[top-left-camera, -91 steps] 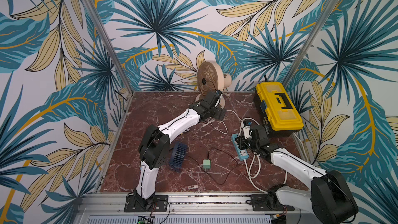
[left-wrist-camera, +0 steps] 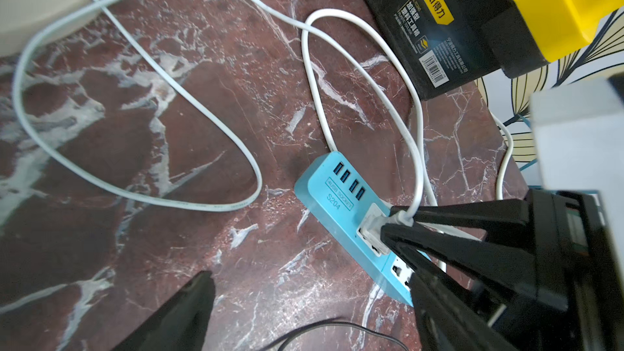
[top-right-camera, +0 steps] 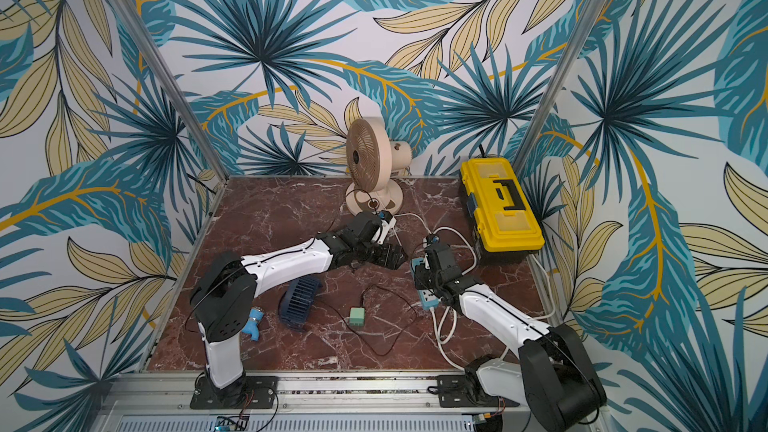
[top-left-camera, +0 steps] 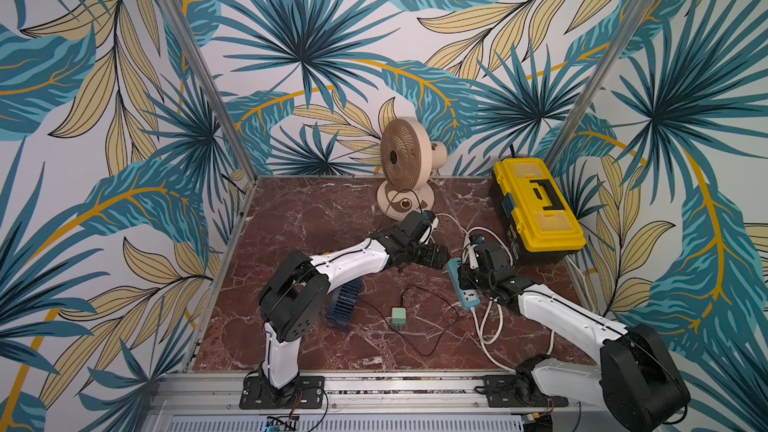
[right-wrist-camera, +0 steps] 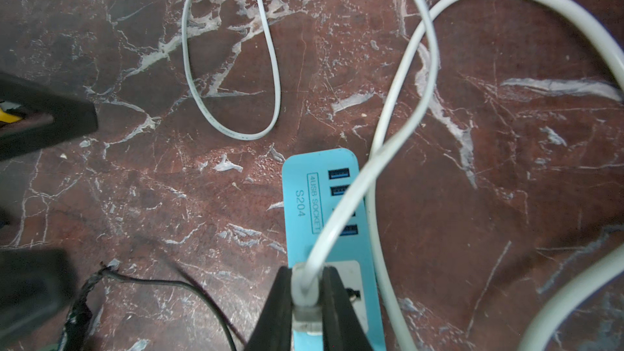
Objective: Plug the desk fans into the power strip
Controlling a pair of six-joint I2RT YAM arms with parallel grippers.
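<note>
The beige desk fan [top-left-camera: 406,153] stands at the back of the table. A light-blue power strip [left-wrist-camera: 325,188] lies to its front right, USB end toward the back. My right gripper is shut on the white plug [right-wrist-camera: 303,286] at the end of a thick white cord. The plug is at the strip's socket face nearest the USB ports; how deep it sits cannot be told. My left gripper is open over bare table left of the strip, nothing between its fingers.
A black and yellow toolbox [top-left-camera: 540,204] stands at the back right. A blue slatted object [top-left-camera: 344,301] and a green block [top-left-camera: 398,316] with a dark cable lie in front. Loops of white cord [left-wrist-camera: 139,198] cross the table between fan and strip.
My left gripper has come away from near the fan, forward and right toward the power strip. The right gripper has stayed at the strip with only slight movement.
</note>
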